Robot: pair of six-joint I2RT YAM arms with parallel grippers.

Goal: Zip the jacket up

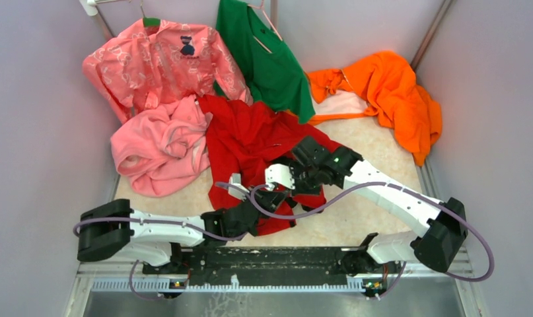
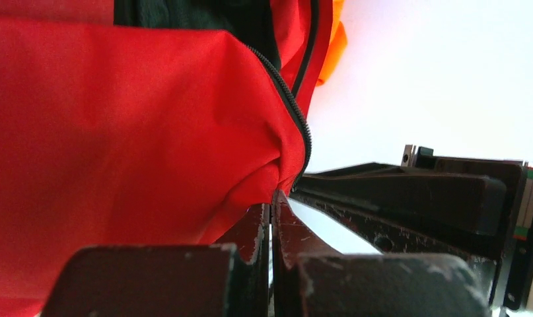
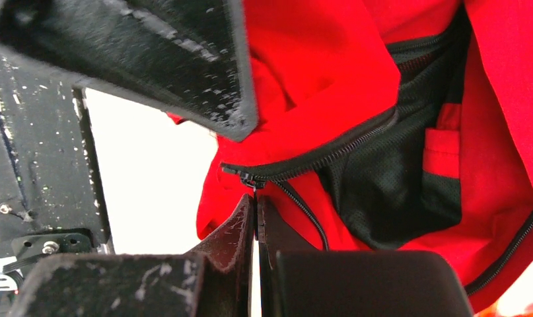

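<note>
The red jacket (image 1: 244, 132) lies open at centre, both grippers over its lower front. In the left wrist view my left gripper is shut at the red fabric (image 2: 118, 119) beside a black zipper edge (image 2: 286, 92); whether cloth is pinched is unclear. In the right wrist view my right gripper is shut on the zipper slider (image 3: 250, 179) at the end of a zipper tape (image 3: 329, 150). A dark mesh lining (image 3: 395, 198) shows behind it.
Pink garments (image 1: 158, 152) lie left, a green top (image 1: 263, 72) hangs at the back, an orange garment (image 1: 395, 99) lies right. The two wrists are crowded together. Bare table (image 1: 362, 218) shows at the right.
</note>
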